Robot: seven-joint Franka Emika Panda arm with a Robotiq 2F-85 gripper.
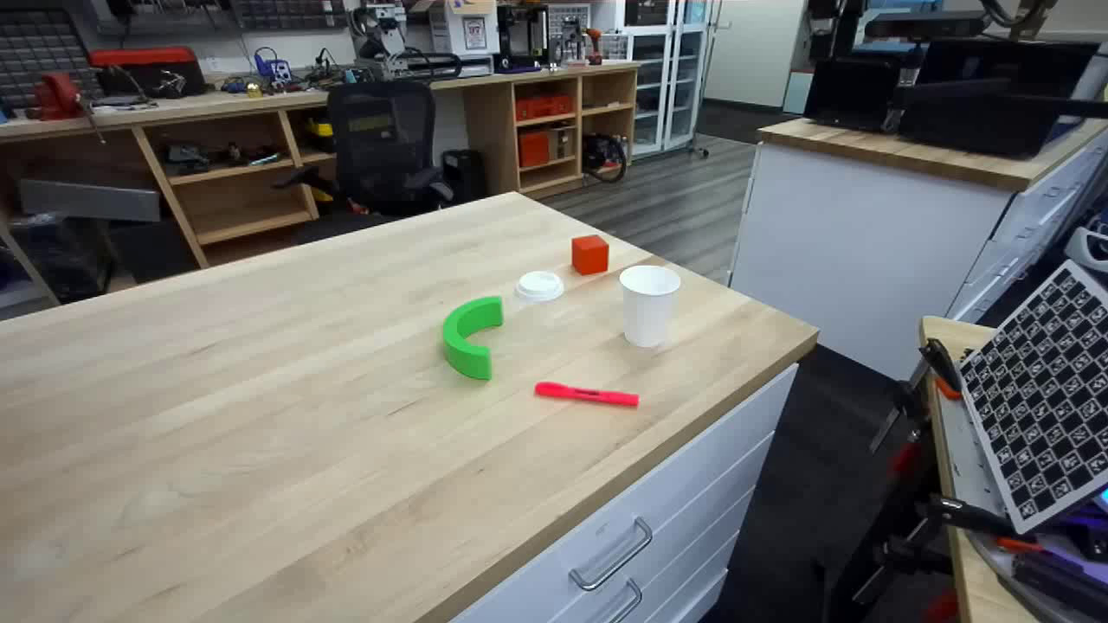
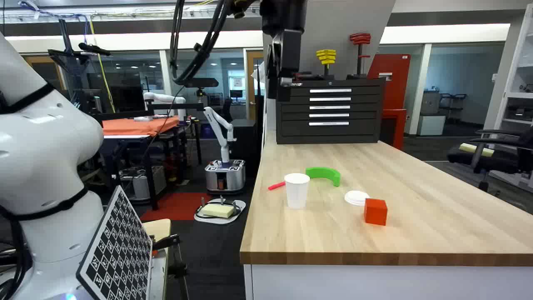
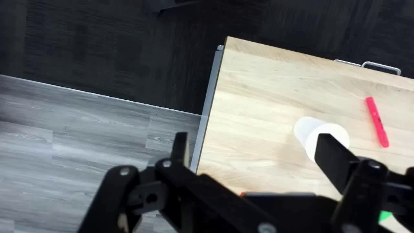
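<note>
With its fingers wide apart, my gripper hangs well above the table and has nothing between its fingers. A white paper cup [image 1: 649, 306] stands upright near the table corner; in the wrist view one finger overlaps part of that cup [image 3: 310, 134]. Beside it lie a pink marker [image 1: 587, 394], a white lid [image 1: 540, 286] and a red cube [image 1: 589, 255]. A green C-shaped block [image 1: 457, 337] rests further in on the table. From the wrist, the gripper body hides the lid and most of the cube and green block.
The wooden table [image 1: 260, 415] has broad free room beyond the objects. At its far end in exterior view 2 stands a black drawer chest [image 2: 327, 112]. A checkered board [image 2: 119, 252] leans near the robot base, off the table.
</note>
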